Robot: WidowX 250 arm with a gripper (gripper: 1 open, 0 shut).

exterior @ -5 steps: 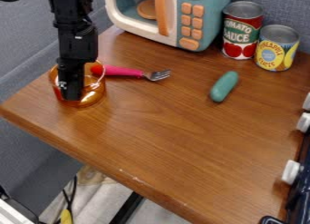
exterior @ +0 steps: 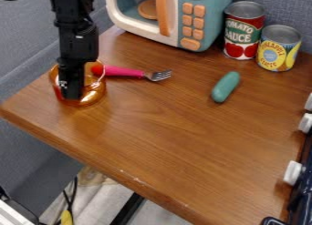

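Observation:
My black gripper (exterior: 73, 76) points straight down at the table's left side, its tip lowered into an orange-red pot-like container (exterior: 88, 96). Whether its fingers are open or shut is hidden. A pink-handled fork (exterior: 128, 72) lies just right of the container, its handle end at the rim and its tines pointing right.
A teal toy microwave (exterior: 202, 19), tomato can (exterior: 243, 33) and yellow can (exterior: 278, 50) stand at the back. A green cylindrical object (exterior: 225, 86) lies right of the fork. A dark appliance with white knobs (exterior: 296, 174) borders the right. The wooden table's (exterior: 171, 147) front is clear.

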